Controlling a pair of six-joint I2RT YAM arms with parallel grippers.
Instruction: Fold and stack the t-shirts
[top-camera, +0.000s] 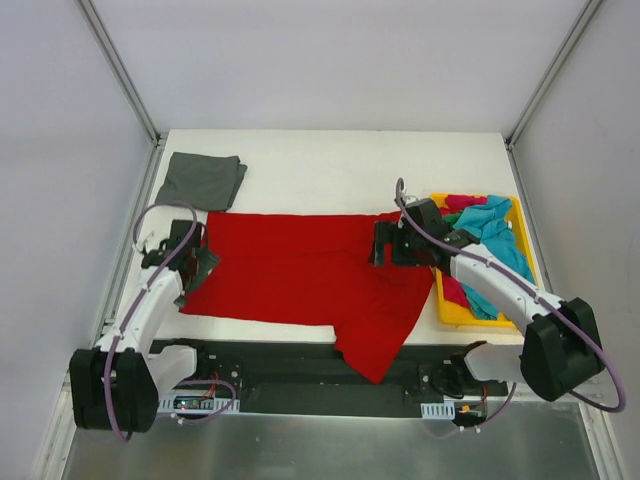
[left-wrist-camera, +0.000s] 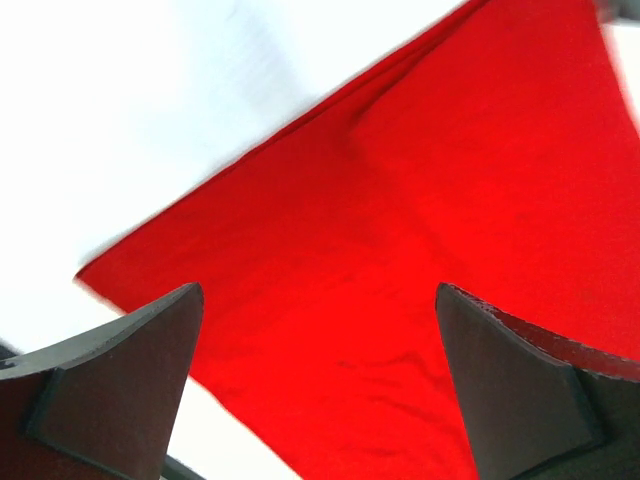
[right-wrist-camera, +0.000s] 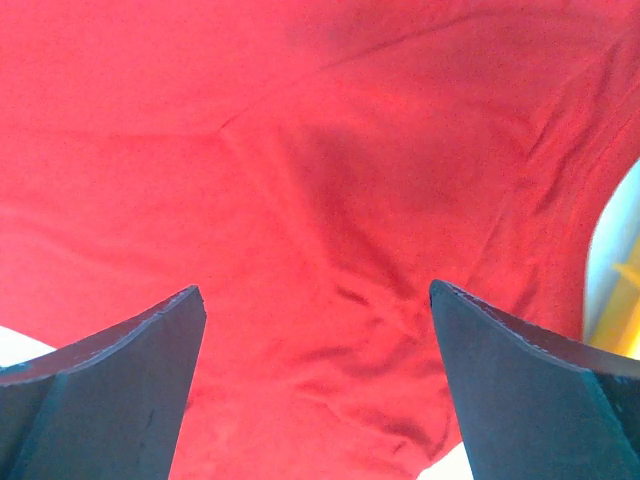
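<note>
A red T-shirt (top-camera: 290, 275) is spread folded over lengthwise across the white table, with one part hanging over the front edge at lower right. Over its left end my left gripper (top-camera: 197, 277) stands open; the left wrist view shows red cloth (left-wrist-camera: 330, 260) below its spread fingers, none gripped. Above the shirt's right part my right gripper (top-camera: 391, 243) is open too, and wrinkled red cloth (right-wrist-camera: 300, 220) lies under it. A folded grey shirt (top-camera: 200, 180) rests at the back left corner.
A yellow bin (top-camera: 455, 315) with blue, pink and other cloths (top-camera: 490, 225) stands at the right, partly under the right arm. Bare white table (top-camera: 330, 172) lies behind the red shirt.
</note>
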